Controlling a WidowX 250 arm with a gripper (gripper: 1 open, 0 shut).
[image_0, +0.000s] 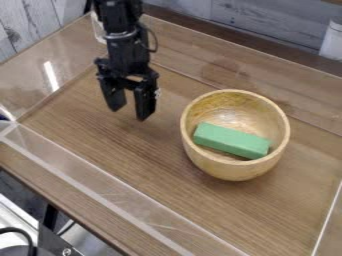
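Note:
A black robot arm reaches down from the top, its gripper hanging open low over the wooden table, with nothing visible between its fingers. To its right sits a round beige bowl, holding a green rectangular block that lies tilted along its floor. The gripper is outside the bowl, to its upper left.
A white cylinder stands at the upper right edge. Grey wooden boards line the back. The table is clear left of and below the bowl, with its edge and some black cables at the lower left.

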